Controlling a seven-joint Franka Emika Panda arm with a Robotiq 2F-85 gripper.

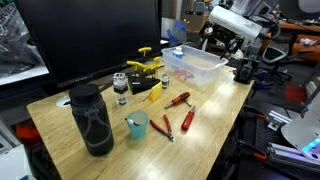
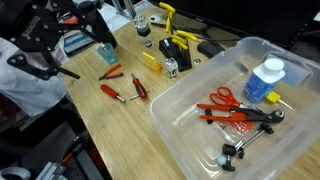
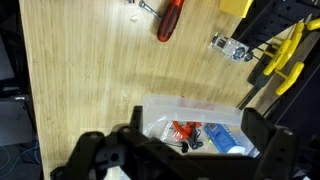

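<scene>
In the wrist view my gripper stands open, with nothing held between its dark fingers. Beyond the fingertips shows part of the clear plastic bin [image 3: 190,102], seen more fully in exterior view 2. Inside it are a bottle with a white cap and blue label [image 2: 267,78], red scissors [image 2: 222,98], red-handled pliers [image 2: 232,117] and small dark pieces. Outside the bin, two red-handled screwdrivers [image 1: 188,120] [image 1: 178,99] and a red-handled tool [image 1: 162,131] lie on the wooden table. A teal cup [image 1: 137,125] stands to their left.
A tall black cylinder [image 1: 92,120] stands at the table's left. Yellow T-handle hex keys in a stand, a yellow piece [image 1: 154,94] and small jars [image 1: 120,86] sit near the monitor [image 1: 85,40]. The table's front stretch [image 1: 190,155] is bare.
</scene>
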